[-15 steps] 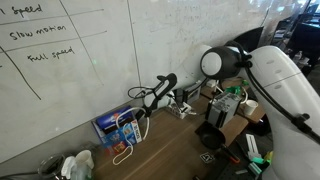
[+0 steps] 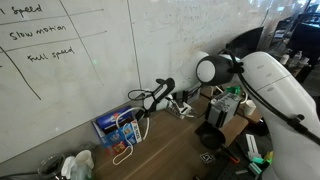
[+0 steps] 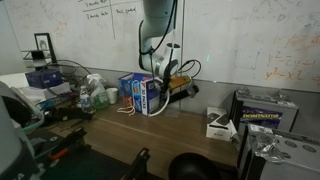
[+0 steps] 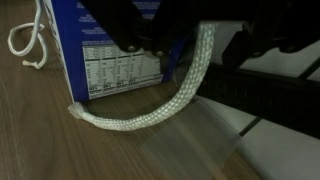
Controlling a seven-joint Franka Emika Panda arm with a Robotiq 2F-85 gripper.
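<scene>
A white braided rope [image 4: 180,100] hangs in a curve from my gripper in the wrist view, its frayed end low beside a blue box [image 4: 110,60]. The dark fingers stand around the rope's upper part, and how tightly they sit against it is too dark to tell. In exterior view 1 the gripper [image 2: 150,103] is just right of the blue and red box [image 2: 118,125]. Exterior view 2 shows the rope [image 3: 163,100] beside the box [image 3: 140,92], below the gripper [image 3: 160,76].
Another white cord [image 4: 38,40] lies left of the box. A black pan [image 2: 208,136] sits on the wooden table [image 2: 160,160] to the right. A small white box [image 3: 220,123] stands by the whiteboard wall. The table's middle is mostly clear.
</scene>
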